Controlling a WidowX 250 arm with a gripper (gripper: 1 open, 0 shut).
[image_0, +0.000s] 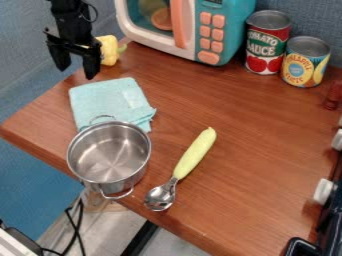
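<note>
My black gripper (74, 55) hangs at the top left, over the back left corner of the table, beside a yellow object (108, 48) just to its right; whether it touches that object or is open is unclear. On the wooden table lie a light blue cloth (114, 100), a steel pot (108, 155) partly over the cloth, and a spoon (178, 175) with a pale yellow handle.
A toy microwave (185, 25) stands at the back, with a tomato sauce can (266, 45) and a second can (305, 65) to its right. A dark appliance (321, 205) is at the right edge. The table's middle right is clear.
</note>
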